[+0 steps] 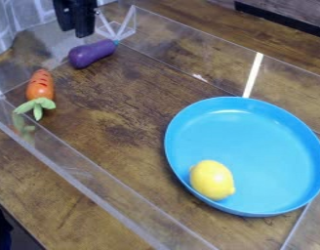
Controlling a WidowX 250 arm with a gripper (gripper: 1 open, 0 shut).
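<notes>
My dark gripper (74, 20) is at the top left edge, mostly cut off, above a purple eggplant (93, 52). Its fingers are too small and dark to read. An orange carrot (39, 90) with green leaves lies on the wooden surface at the left, below the gripper and apart from it. A yellow lemon (213, 180) rests in the blue plate (267, 137) at the right.
Clear plastic walls run along the left and lower left of the work area, with tape strips at the right. The middle of the wooden surface (137, 117) is bare.
</notes>
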